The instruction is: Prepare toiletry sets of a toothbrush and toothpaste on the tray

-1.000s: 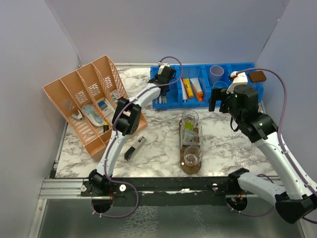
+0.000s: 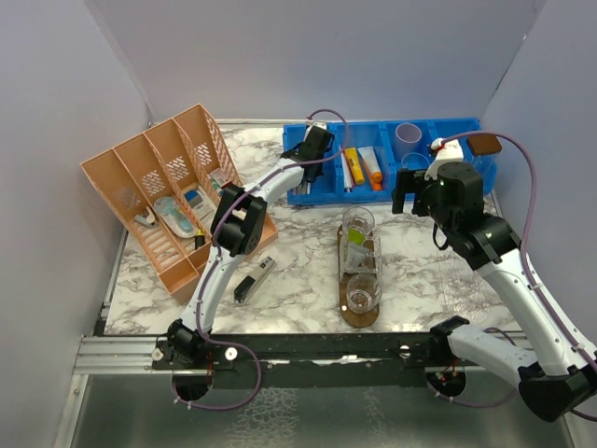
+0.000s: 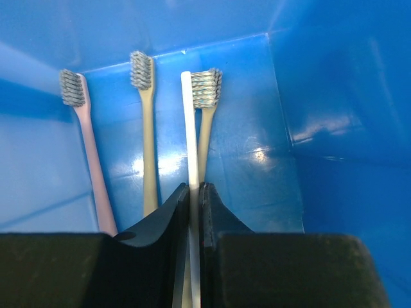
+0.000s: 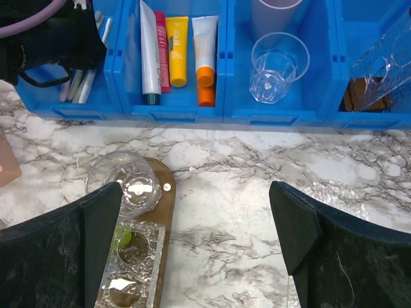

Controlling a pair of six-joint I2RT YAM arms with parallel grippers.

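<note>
My left gripper point(image 2: 315, 157) is down in the leftmost blue compartment; in the left wrist view it is shut on a slim white-handled toothbrush point(image 3: 191, 141), beside a cream toothbrush with bristles showing point(image 3: 206, 87). Another cream toothbrush point(image 3: 147, 128) and a pink one point(image 3: 91, 147) lie there. Toothpaste tubes, among them a yellow one point(image 4: 177, 48), fill the adjacent compartment. A wooden tray point(image 4: 166, 176) holding clear cups stands on the marble table. My right gripper point(image 2: 420, 189) hangs open above the table's right part, nothing between its fingers.
A peach divided organiser point(image 2: 140, 187) with assorted items stands at left. The right blue compartments hold cups point(image 4: 277, 70) and a clear item on wood. A grey-black object point(image 2: 255, 280) lies front left; marble is clear around the wooden tray.
My left gripper has shifted slightly to the right inside the blue compartment. The right arm has moved very little.
</note>
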